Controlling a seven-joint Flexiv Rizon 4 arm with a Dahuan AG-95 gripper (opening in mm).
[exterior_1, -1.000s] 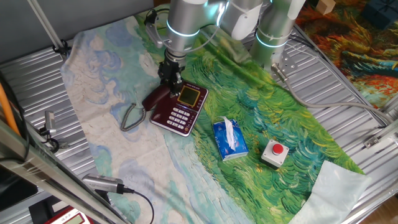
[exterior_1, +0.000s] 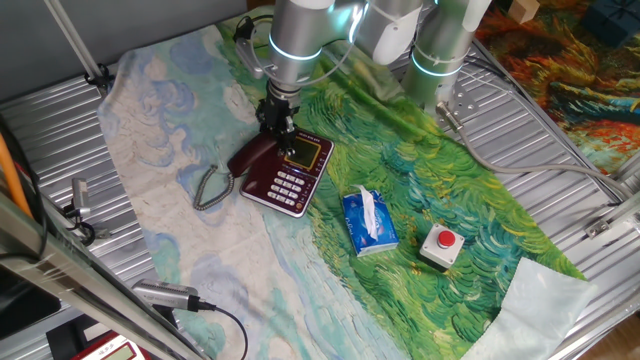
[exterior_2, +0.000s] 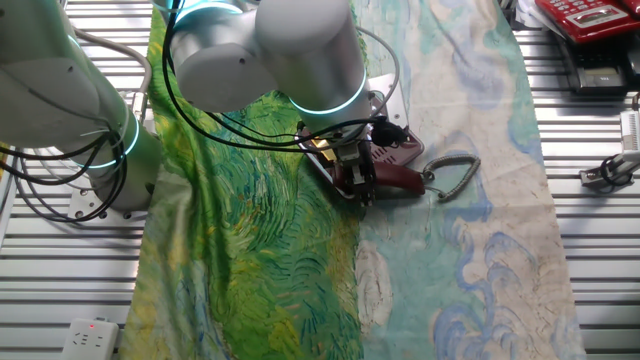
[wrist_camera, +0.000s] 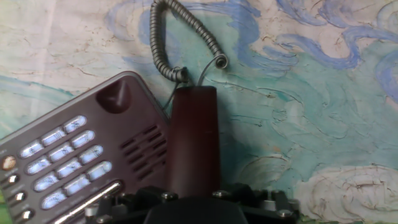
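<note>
A dark red desk phone (exterior_1: 289, 181) with a grey screen and pale keys sits on the painted cloth. Its handset (wrist_camera: 194, 137) runs straight out from my gripper in the wrist view, at an angle to the phone body. One cradle recess (wrist_camera: 117, 96) shows bare beside it. The gripper's fingers stand close against both sides of the handset and appear shut on it; the tips themselves are hidden. In exterior view 2 the handset (exterior_2: 398, 180) sticks out to the right of the gripper. A grey coiled cord (wrist_camera: 163, 46) trails from its free end.
A blue tissue pack (exterior_1: 369, 224) and a red-button box (exterior_1: 441, 246) stand on the cloth beyond the keypad. A pale sheet (exterior_1: 535, 308) lies near the corner. Open cloth (exterior_1: 160, 150) spreads on the handset's side of the phone.
My gripper has shifted only slightly at the phone's upper end over the last second. The phone body, tissue pack and button box are where they were.
</note>
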